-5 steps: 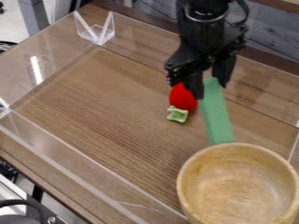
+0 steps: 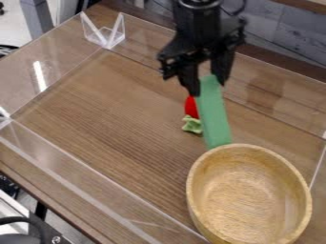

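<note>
The black gripper [image 2: 193, 59] is at upper centre, shut on a long green object [image 2: 214, 114] that hangs down toward a round light wooden bowl [image 2: 249, 198] at the lower right. Behind the green object, partly hidden, a red object [image 2: 192, 107] lies on the wooden table, with a small pale green piece [image 2: 193, 125] just below it.
A clear plastic holder [image 2: 105, 30] stands at the back left. The left and middle of the table [image 2: 90, 124] are bare. Black cables lie at the lower left edge.
The gripper has moved left and up with the green object, whose lower end now sits higher, at the bowl's back rim.
</note>
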